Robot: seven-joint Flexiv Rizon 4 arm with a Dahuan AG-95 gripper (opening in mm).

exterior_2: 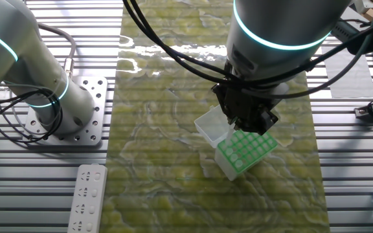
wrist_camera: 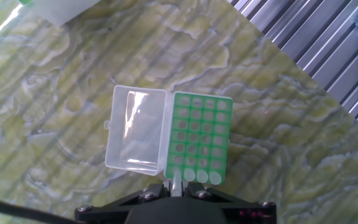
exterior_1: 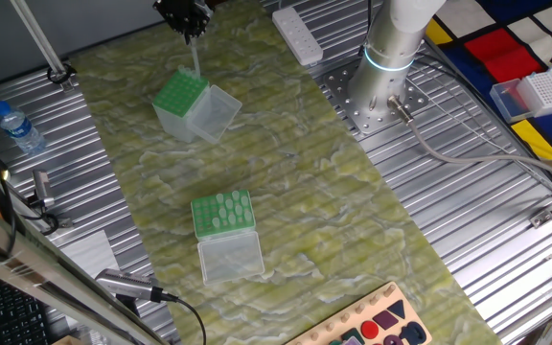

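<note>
My gripper [exterior_1: 194,39] is shut on a slender translucent tube [exterior_1: 196,59], which points down at the far edge of a tall rack with a green top [exterior_1: 182,91]. In the wrist view the held tube [wrist_camera: 176,184] meets the near-left corner of the green rack [wrist_camera: 199,138], in line with a row of three pale tubes [wrist_camera: 202,177]. Whether its lower end is inside a hole or just above one, I cannot tell. The rack's clear lid [wrist_camera: 137,130] lies open at its left there. A second green rack [exterior_1: 223,213] holds several tubes standing up.
The second rack's open lid [exterior_1: 230,257] lies toward the front. A wooden shape board [exterior_1: 377,321] sits at the front edge, a power strip [exterior_1: 297,36] near the arm's base, and a water bottle [exterior_1: 19,127] at the left. Between the racks the mat is clear.
</note>
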